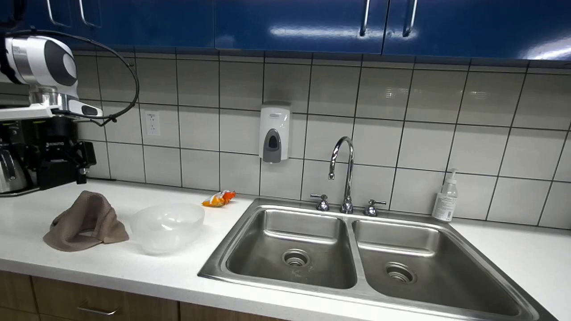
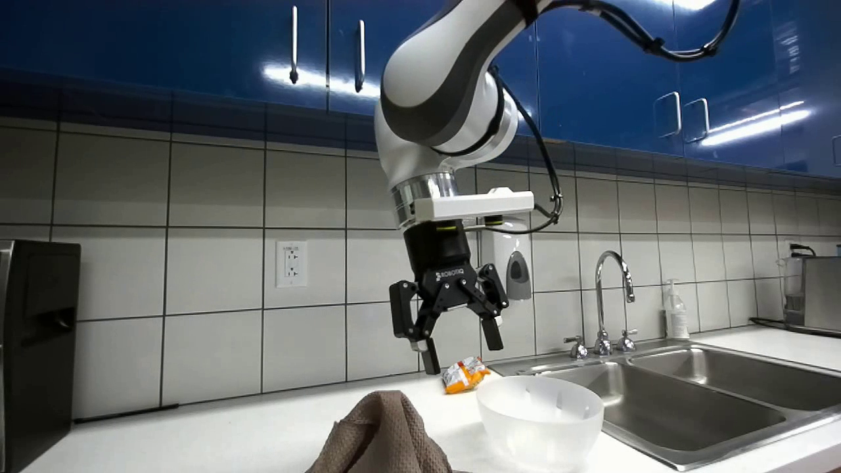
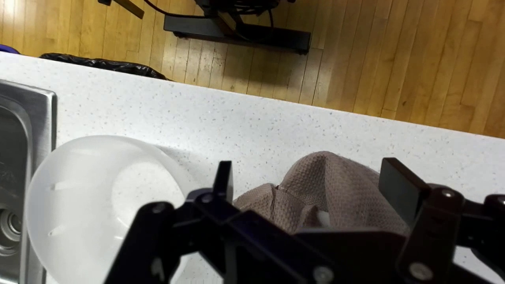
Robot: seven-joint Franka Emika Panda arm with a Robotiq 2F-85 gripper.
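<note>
A crumpled brown cloth (image 1: 85,222) stands in a peaked heap on the white counter. Just to its right in exterior view 1 is a translucent white bowl (image 1: 167,227), which looks empty. My gripper (image 2: 462,361) hangs in the air above the counter, its fingers open and nothing between them. From the wrist camera, the cloth (image 3: 326,189) appears below and between the two spread fingers, while the bowl (image 3: 101,203) lies to the left. An orange and white packet (image 2: 465,374) rests on the counter behind the bowl.
A double steel sink (image 1: 294,282) with a faucet (image 1: 348,176) is set right of the bowl. A soap bottle (image 1: 445,198) stands at its back corner. A coffee maker (image 2: 39,339) occupies the counter's far left. Blue cabinets (image 1: 299,24) hang above.
</note>
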